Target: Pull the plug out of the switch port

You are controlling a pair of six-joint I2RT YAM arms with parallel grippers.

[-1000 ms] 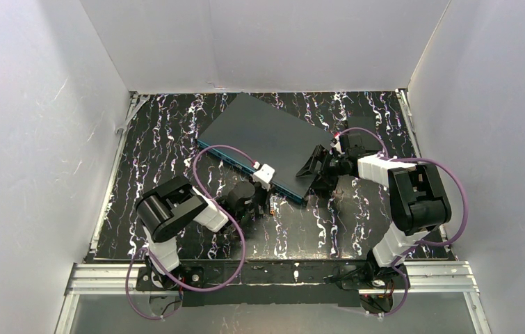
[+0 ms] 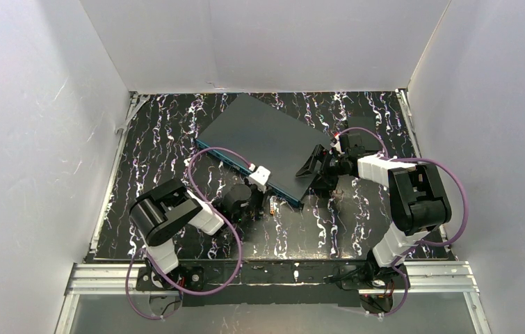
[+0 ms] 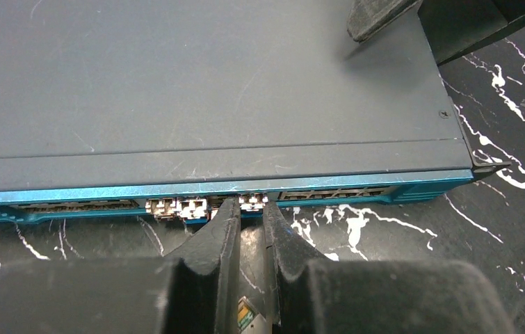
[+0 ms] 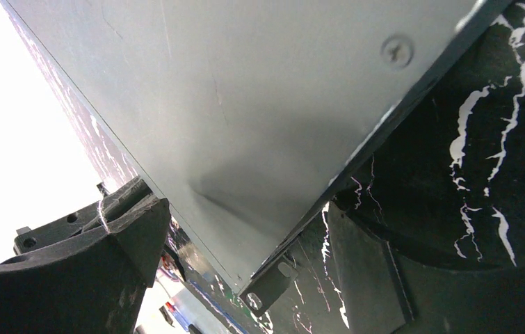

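The dark grey switch [image 2: 259, 132] lies at an angle on the table, its blue front edge [image 3: 78, 191] facing my left arm. Silver metal pieces [image 3: 176, 207] sit in the port row. At that row, my left gripper is narrowly open, one fingertip on each side of a silver piece [image 3: 252, 200]. Whether that piece is a plug or a port, and whether the fingers touch it, I cannot tell. A small plug-like module [image 3: 247, 316] shows lower down between the fingers, over the table. My right gripper stands wide open, straddling a corner of the switch.
Purple cables [image 2: 235, 240] loop along both arms. The black marbled table [image 2: 155, 149] is clear to the left of the switch. Pale walls [image 2: 259, 45] close off the back and sides.
My left gripper has moved slightly left and toward the front. The switch has turned a little, its front corner shifting left and forward. The right arm looks still.
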